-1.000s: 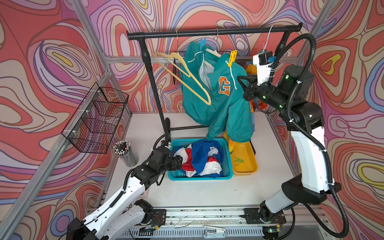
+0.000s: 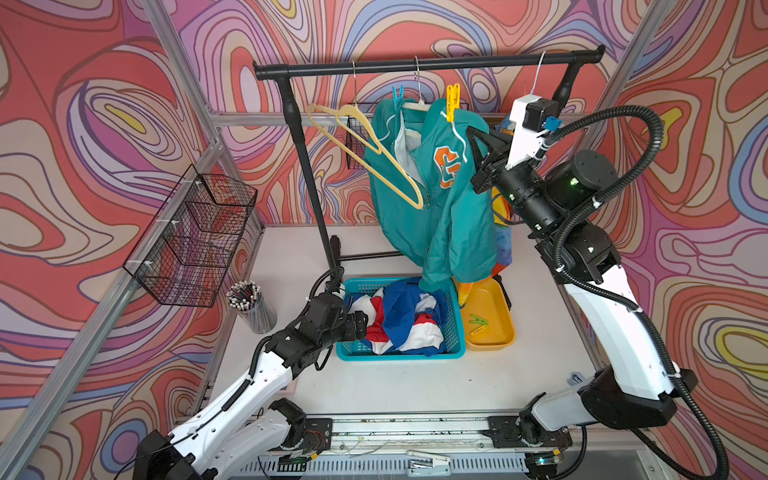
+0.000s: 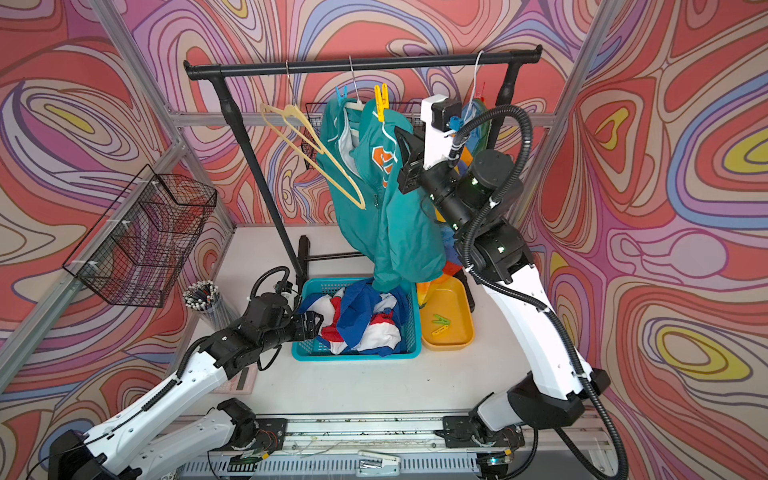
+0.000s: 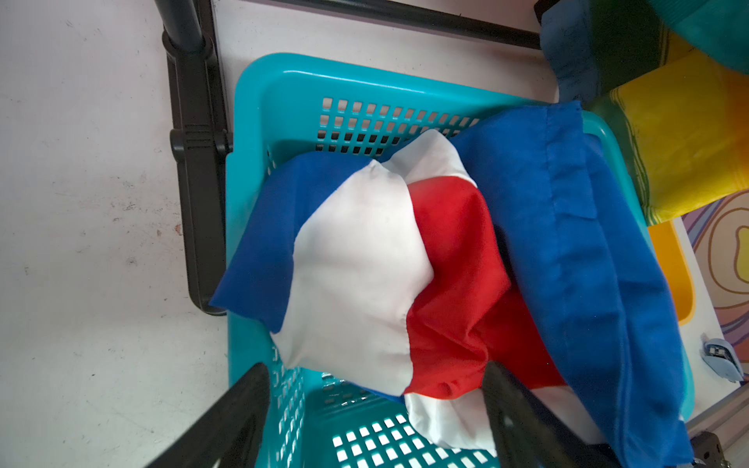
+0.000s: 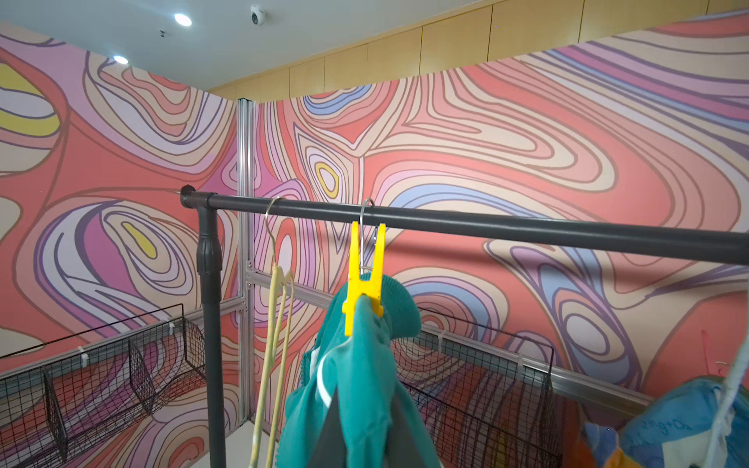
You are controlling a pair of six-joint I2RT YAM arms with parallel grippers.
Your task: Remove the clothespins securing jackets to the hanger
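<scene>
The teal jacket [image 2: 428,196] hangs from a hanger on the rail. A blue clothespin [image 2: 397,96] grips its far shoulder; a yellow clothespin [image 5: 363,292] stands on the near shoulder, its handles pointing up. Below the yellow pin, my right gripper is shut on the jacket's shoulder or sleeve fabric, which bunches up between its fingers. The pin itself is above the fingertips and clear of them. Down at the table, my left gripper stands open over the near left part of the turquoise basket [image 4: 351,78], its fingers empty.
Crumpled blue, white and red clothing [image 4: 351,265] fills the basket. An orange tray [image 2: 500,320] with loose clothespins [image 2: 478,323] is beside it. Empty cream hangers [image 2: 364,148] hang left of the jacket; the black rail [image 5: 468,222] runs across above.
My right gripper has shifted left and slightly up, with the jacket held. Jacket, hanger and clothespins slid left along the rail and turned somewhat. The left arm looks nearly still.
</scene>
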